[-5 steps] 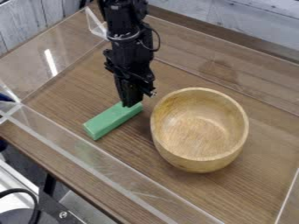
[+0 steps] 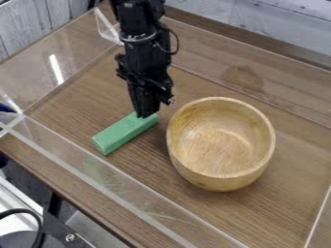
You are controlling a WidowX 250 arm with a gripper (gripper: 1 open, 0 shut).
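Note:
My black gripper hangs from the arm at the upper middle, its tip just above the far end of a green oblong block. The block lies diagonally on the wooden table, left of a large tan bowl, which looks empty. The fingers point down and look shut, with nothing seen between them, though the dark tip is small in this view.
The wooden table is clear at the back and right of the bowl. A clear edge or panel runs along the left, with dark cables at the bottom left corner.
My gripper has shifted very slightly to the right. The green block and the bowl have not moved.

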